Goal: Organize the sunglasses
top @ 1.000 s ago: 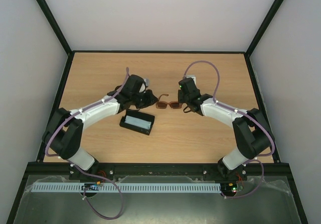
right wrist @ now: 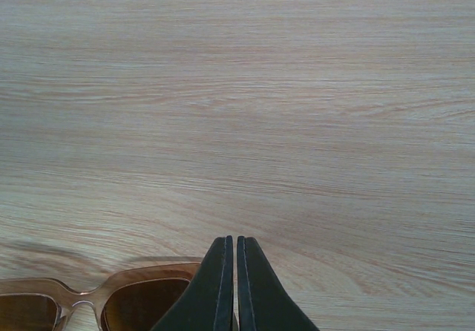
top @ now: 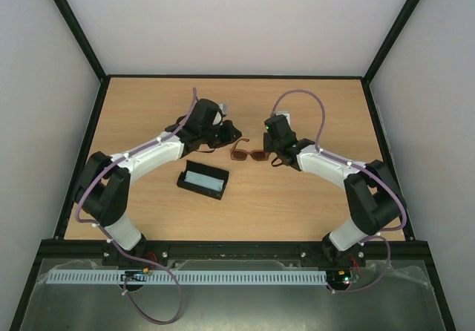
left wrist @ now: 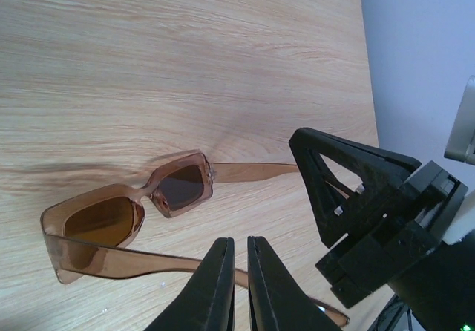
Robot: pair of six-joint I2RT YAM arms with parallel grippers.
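Note:
Brown sunglasses (top: 240, 155) lie unfolded near the table's middle, both arms extended in the left wrist view. My left gripper is over the near arm of the sunglasses (left wrist: 163, 263), its fingers almost together; that arm shows through the narrow slit. Whether they pinch it is unclear. My right gripper is shut beside one lens (right wrist: 145, 305), nothing visible between its fingers. From the left wrist, the right gripper's black body partly covers the far arm of the sunglasses (left wrist: 256, 171). A black open case (top: 203, 179) with a pale inside sits to the front left.
A small white object (top: 282, 114) shows behind the right gripper, partly covered. Both grippers are close together around the sunglasses. The table (top: 297, 205) is otherwise bare in front and along the back.
My left gripper has shifted to the right and slightly back, over the end of the sunglasses' near arm. The right arm, the sunglasses and the case look unmoved.

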